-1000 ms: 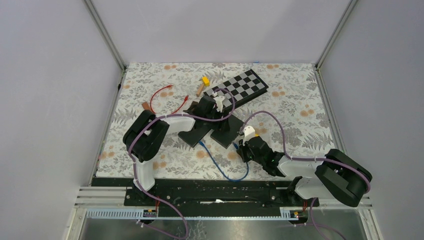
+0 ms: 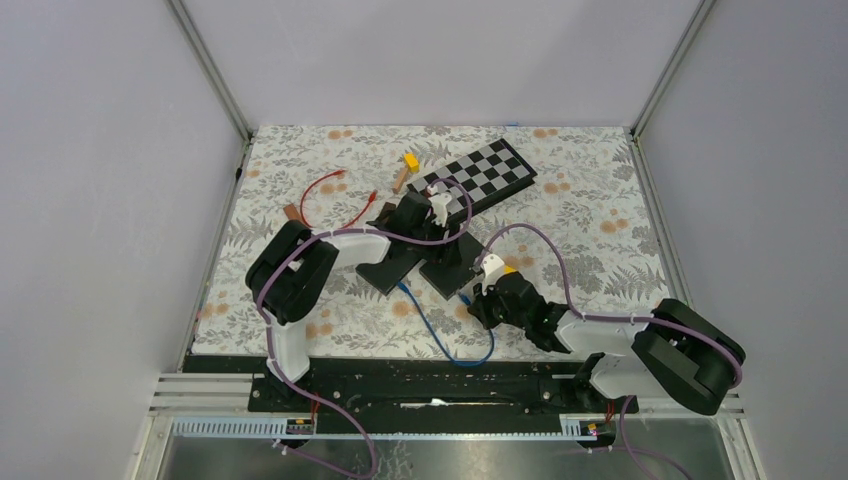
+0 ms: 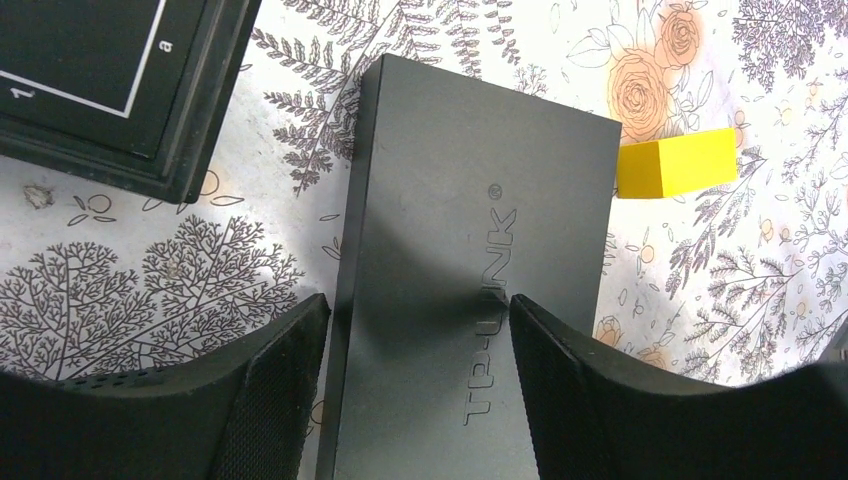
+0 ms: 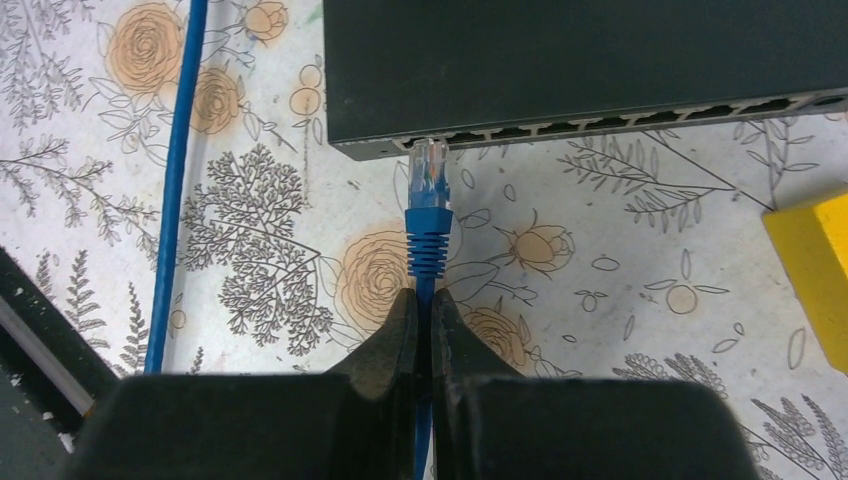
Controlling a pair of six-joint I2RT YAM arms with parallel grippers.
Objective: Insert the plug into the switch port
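My right gripper is shut on the blue cable, below its blue plug [image 4: 428, 215]. In the right wrist view the clear plug tip sits at the left end of the row of ports on the black switch [image 4: 580, 70]; whether it is inside a port I cannot tell. In the left wrist view the black switch [image 3: 440, 180] lies under my left gripper, whose fingers stand apart, the left one by the switch's left edge and the right one over its top face.
A checkered board [image 2: 485, 175], a red cable [image 2: 315, 185] and a yellow block [image 2: 410, 160] lie at the back. Another yellow block [image 4: 805, 260] is right of the plug. The table's right side is mostly clear.
My right gripper has shifted slightly left with the blue plug and cable. The left arm looks unchanged.
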